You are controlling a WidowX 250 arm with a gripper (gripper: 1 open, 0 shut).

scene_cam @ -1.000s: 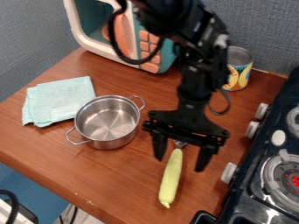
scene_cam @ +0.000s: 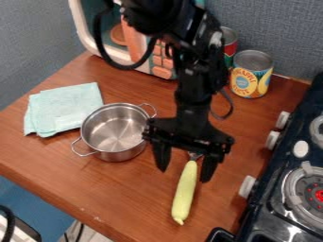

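The black gripper (scene_cam: 184, 163) points down over the upper end of a pale yellow corn-like piece (scene_cam: 183, 197) lying lengthwise on the wooden table (scene_cam: 108, 203). Its two fingers stand apart, one to either side near that end; I cannot tell whether they touch it. A small metal part at the piece's upper end is mostly hidden by the gripper.
A steel pot (scene_cam: 116, 132) stands left, beside a pale cloth (scene_cam: 60, 108). Two cans (scene_cam: 250, 76) are at the back right, a toy microwave (scene_cam: 97, 24) at the back. A black stove (scene_cam: 288, 180) borders the right edge.
Over the last second the arm shifted slightly near the piece's upper end. The piece and pot have not moved.
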